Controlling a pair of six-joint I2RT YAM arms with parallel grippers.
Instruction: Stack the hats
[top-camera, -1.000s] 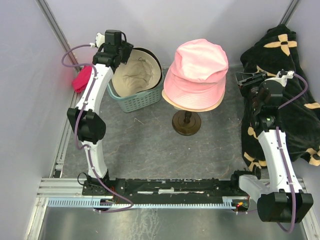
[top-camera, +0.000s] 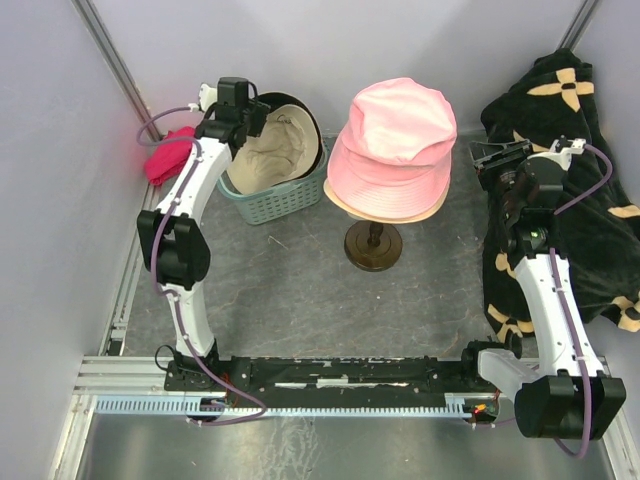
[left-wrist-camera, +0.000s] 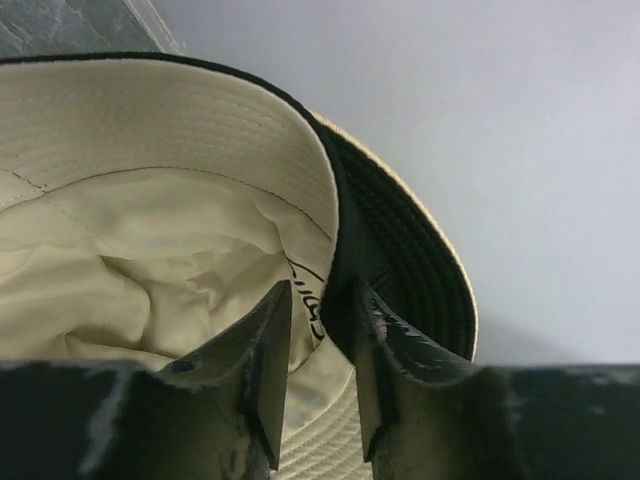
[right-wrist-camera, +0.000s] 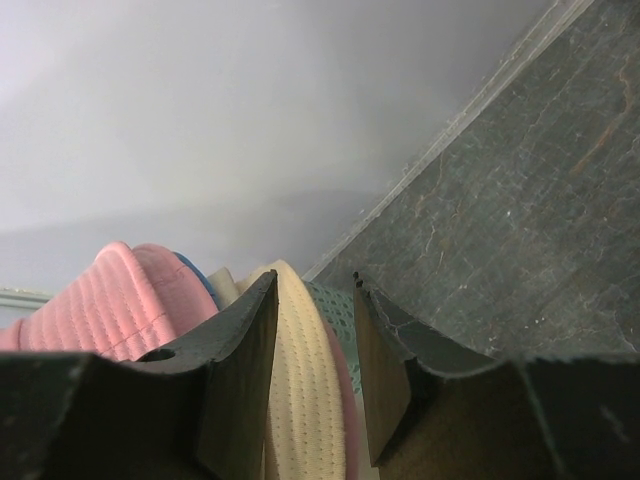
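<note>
A pink hat sits over a beige-edged hat on a stand with a round brown base. Upside down in the basket lies a hat with a beige lining and black edge; another dark hat shows behind its rim. My left gripper is partly open at the back of the basket, the lined hat's black rim running between its fingers. Whether they touch the rim cannot be told. Right of the stand, my right gripper stands partly open, apart from the pink hat, its gap empty.
The teal basket stands left of the stand, a crumpled red cloth beside it. A dark blanket with tan flowers lies under the right arm. The floor in front is clear.
My left gripper has come down and slightly toward the front and right, closer to the rim of the hat in the basket. The right arm and the hats look nearly unchanged.
</note>
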